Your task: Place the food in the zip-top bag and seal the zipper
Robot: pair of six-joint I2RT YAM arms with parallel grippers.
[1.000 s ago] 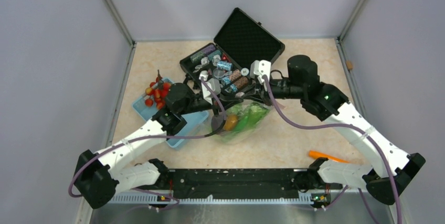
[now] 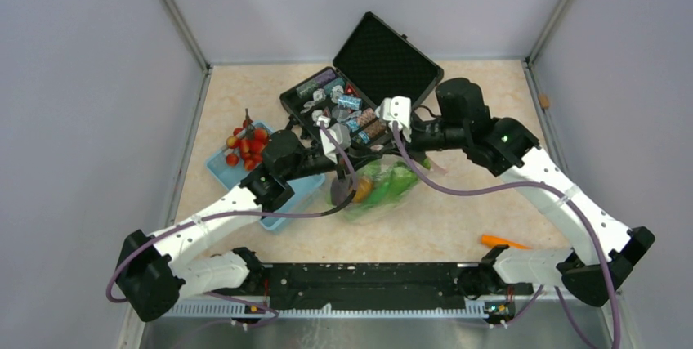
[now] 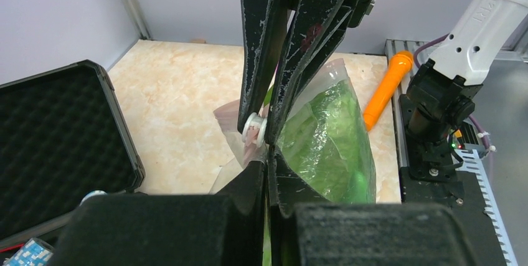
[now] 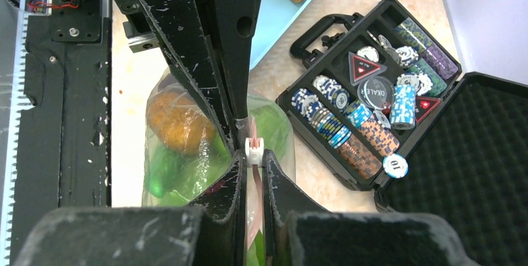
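Observation:
The clear zip top bag (image 2: pixel 384 190) stands below both arms, with green leafy food (image 3: pixel 330 135) and a brown-orange round item (image 4: pixel 180 123) inside. My right gripper is shut on the white zipper slider (image 4: pixel 254 147), which sits on the bag's pinkish zipper strip (image 4: pixel 254 197). In the left wrist view the same slider (image 3: pixel 251 130) shows between the right gripper's tips. Right beside it, my left gripper is shut where the bag's top edge reaches its fingertips; the thin film there is largely hidden. The two grippers nearly touch.
Behind the bag lies an open black case (image 2: pixel 335 104) of poker chips. A blue tray (image 2: pixel 219 171) with red fruit stands to the left, partly under the left arm. An orange carrot-like item (image 2: pixel 502 242) lies at front right. Table around it is clear.
Over the last second my right gripper has moved left, closing in on the left one. The left gripper has shifted slightly right. The bag stays in about the same place.

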